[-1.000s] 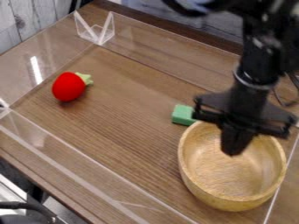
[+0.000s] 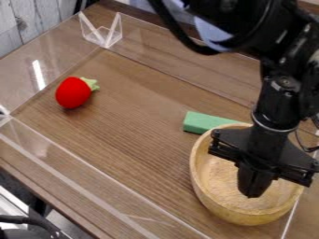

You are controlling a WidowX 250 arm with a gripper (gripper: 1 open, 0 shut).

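My black gripper [image 2: 256, 171] hangs low over a round cream bowl [image 2: 222, 205] at the lower right, its tips within the bowl's outline and shut, with nothing seen between them. The gripper hides much of the bowl's inside. A green block [image 2: 206, 122] lies just behind the bowl, partly hidden by it or the arm. A red round object [image 2: 74, 93] with a pale green part lies on the wooden table [image 2: 125, 154] at the left.
A clear plastic piece [image 2: 100, 30] stands at the back left. The middle and back of the table are mostly free. Dark cables lie beyond the lower-left edge.
Over the last second my gripper has come down toward the bowl, lower in the view. The bowl, green block and red object look unmoved.
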